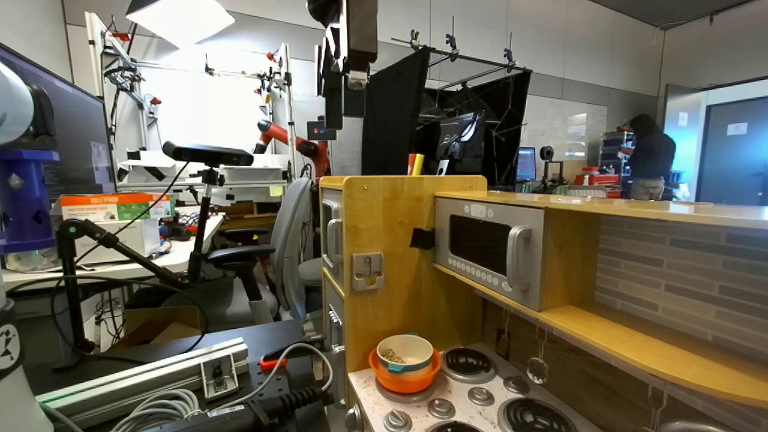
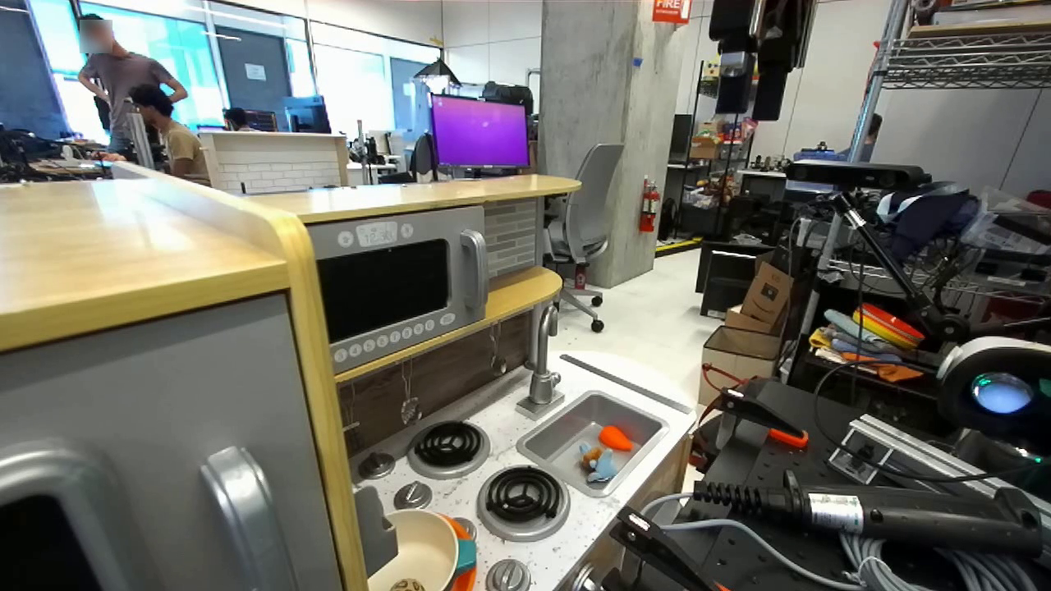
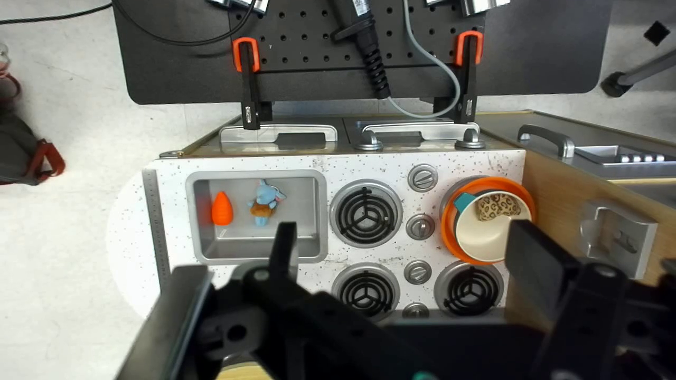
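Note:
High above the toy kitchen hangs my gripper, its two black fingers spread wide apart and nothing between them. Below it, on the left in the wrist view, the grey sink (image 3: 320,218) holds an orange carrot-like toy (image 3: 222,209) and a small blue plush toy (image 3: 266,197) with a brown middle. On a burner at the right sits an orange bowl (image 3: 450,222). Inside that bowl rests a cream pot (image 3: 476,235) with teal handles, and a leopard-spotted item (image 3: 497,206) lies in the pot.
A grey microwave (image 1: 489,248) stands on the shelf over the stove. Beside the sink rises a grey faucet (image 2: 543,359). A wooden side panel (image 1: 410,273) borders the stove near the pot. The other burners (image 3: 366,213) are bare.

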